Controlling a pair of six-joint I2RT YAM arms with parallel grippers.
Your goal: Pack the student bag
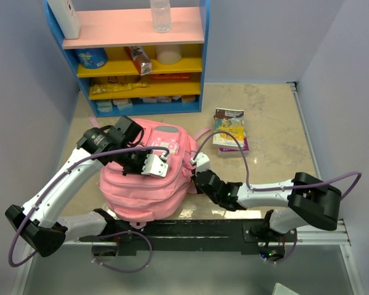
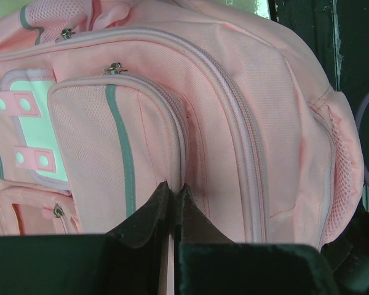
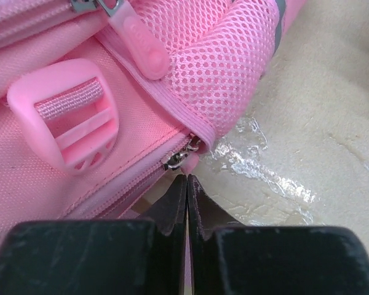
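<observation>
The pink student bag (image 1: 144, 196) lies on the table, its outer face up. My left gripper is shut on the fabric at the edge of its front pocket (image 2: 92, 141). At the bag's right side, my right gripper has its fingertips drawn together, low beside the side seam. Just beyond those tips are a zipper slider (image 3: 178, 157) and its small pink pull (image 3: 189, 163); nothing shows clearly between the fingers. The arms hide part of the bag in the top view.
Books (image 1: 229, 126) are stacked on the table right of the bag. Behind it stands a blue shelf (image 1: 205, 55) holding a bottle (image 1: 161, 15), packets and other goods. The table's right side is otherwise clear.
</observation>
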